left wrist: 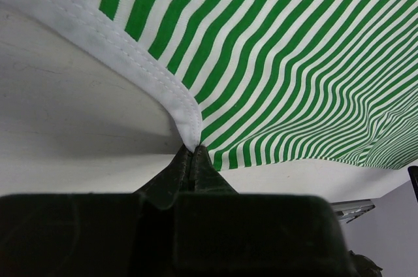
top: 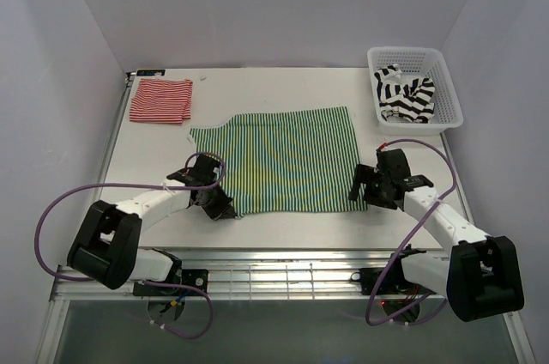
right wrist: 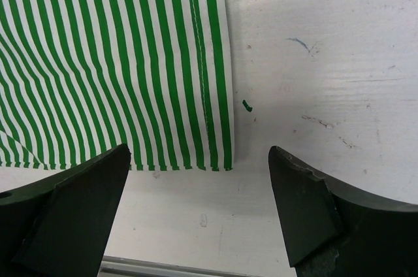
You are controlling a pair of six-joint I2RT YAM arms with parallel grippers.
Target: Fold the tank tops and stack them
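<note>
A green-and-white striped tank top (top: 283,158) lies spread flat in the middle of the table. At its near left corner, my left gripper is shut on the white-bound edge, the strap end pinched between its fingertips. Over the near right corner hovers my right gripper, fingers wide apart; the hem corner shows between its fingers without being gripped. A folded red-and-white striped top (top: 161,100) rests at the table's far left.
At the far right stands a white basket (top: 452,111) holding a black-and-white striped garment (top: 403,94). Bare table (top: 283,233) runs along the front, bounded by a metal rail (top: 283,254). Purple cables loop beside both arms.
</note>
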